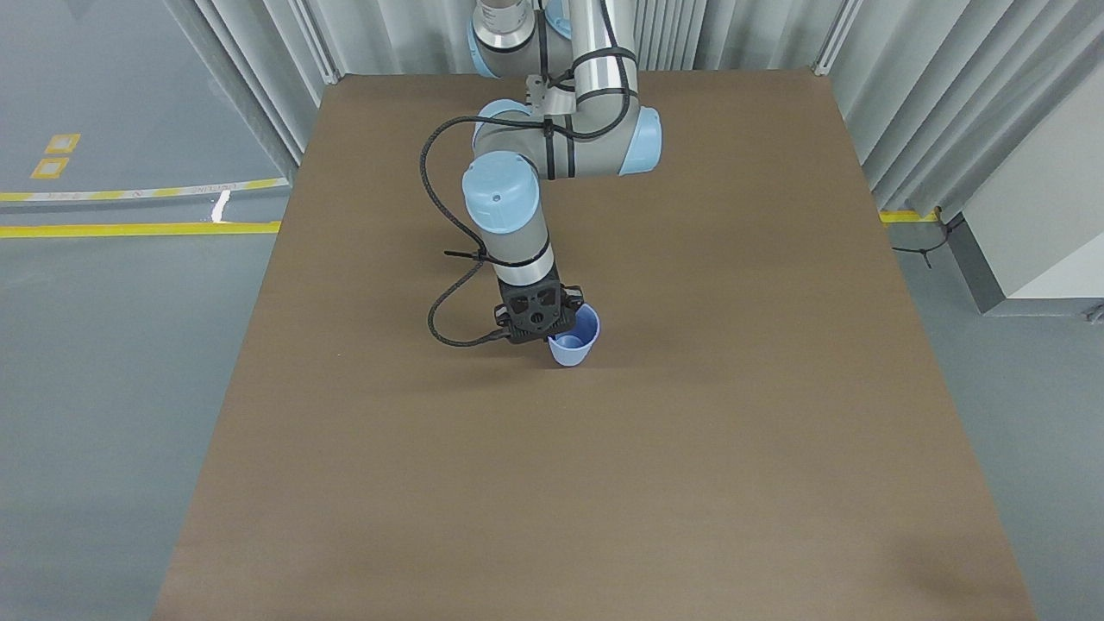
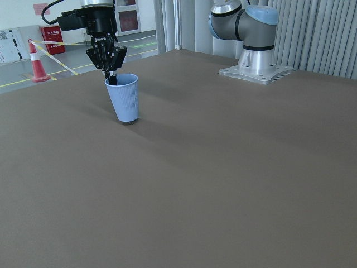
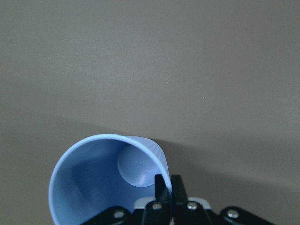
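Note:
A light blue ribbed cup [image 1: 573, 348] stands nearly upright near the middle of the table, also seen in the left view [image 2: 124, 100]. My gripper is shut on the cup's rim, one finger inside the cup and one outside. In the front view the black gripper body [image 1: 533, 309] partly covers the cup's opening.
The brown table [image 1: 590, 476] is bare around the cup, with open room on all sides. The arm's white base [image 2: 256, 72] is at the table's back edge.

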